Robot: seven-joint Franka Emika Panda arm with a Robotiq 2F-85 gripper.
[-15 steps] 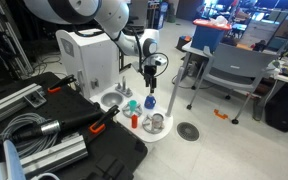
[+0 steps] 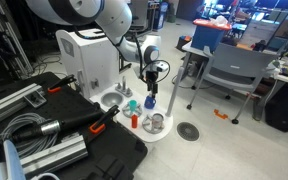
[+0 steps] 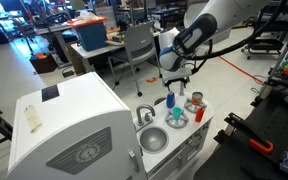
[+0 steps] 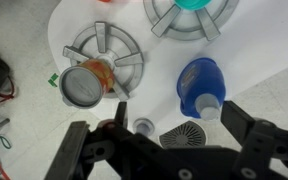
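In the wrist view my gripper has its two dark fingers set wide apart, with nothing clasped between them. A blue bottle with a white cap (image 4: 201, 88) stands just ahead, nearer the right finger. Close to the left finger is a small white-topped item (image 4: 142, 127). An open metal can (image 4: 82, 85) with an orange label sits on a burner at the left. At the top, a teal cup (image 4: 192, 3) is partly cut off. My gripper (image 2: 152, 86) hangs over the far part of the white counter, above the blue bottle (image 2: 150, 103), in exterior view 1.
A red squeeze bottle (image 3: 200, 114) stands near the counter's edge, with the sink (image 3: 154, 139) and faucet (image 3: 143, 114) at the other end. The white cabinet (image 3: 74, 120) rises beside it. A round dark drain (image 4: 182, 135) lies below the gripper. Open floor surrounds the counter's far end.
The arm has come down slightly above the far part of the counter. The objects on the counter look unmoved.
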